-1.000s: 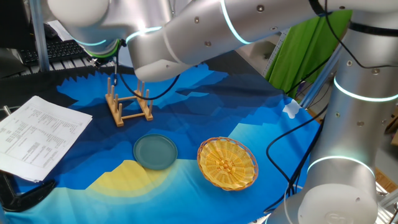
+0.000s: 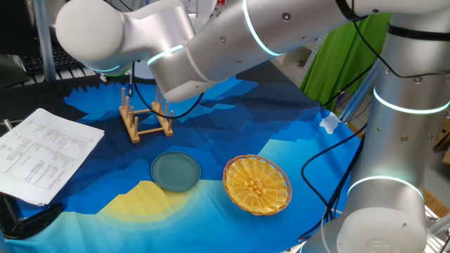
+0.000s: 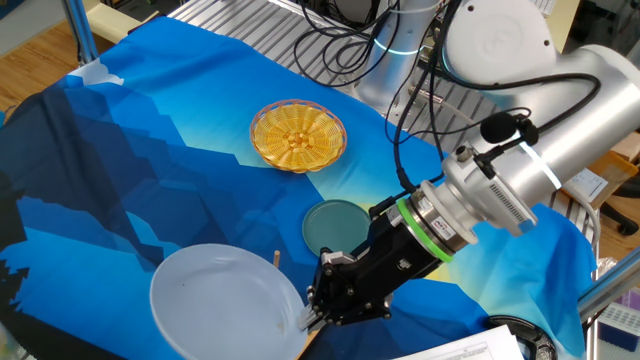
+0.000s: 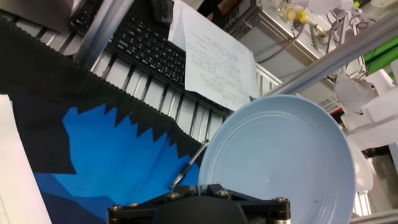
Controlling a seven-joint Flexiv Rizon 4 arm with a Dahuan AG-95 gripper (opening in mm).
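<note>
A pale blue plate (image 3: 215,300) is raised above the table beside my gripper (image 3: 312,316), whose fingers meet its near rim in exterior view 2; the gripper looks shut on that rim. In the wrist view the plate (image 4: 283,158) fills the right side, its face toward the camera, while the fingertips are hidden behind the black knuckles at the bottom. A wooden peg rack (image 2: 148,121) stands on the cloth in exterior view 1. From exterior view 2, the plate hides most of this rack, leaving a peg (image 3: 277,259) showing past the rim.
A dark green plate (image 2: 176,171) and a yellow wicker basket (image 2: 257,185) lie on the blue cloth, apart from each other. Papers (image 2: 43,156) cover the left side. A pen (image 4: 189,164) and a keyboard (image 4: 148,53) show in the wrist view.
In exterior view 1 the arm's wrist end has sunk a little, and the upper link has shifted slightly left. Rack, green plate and basket have stayed put.
</note>
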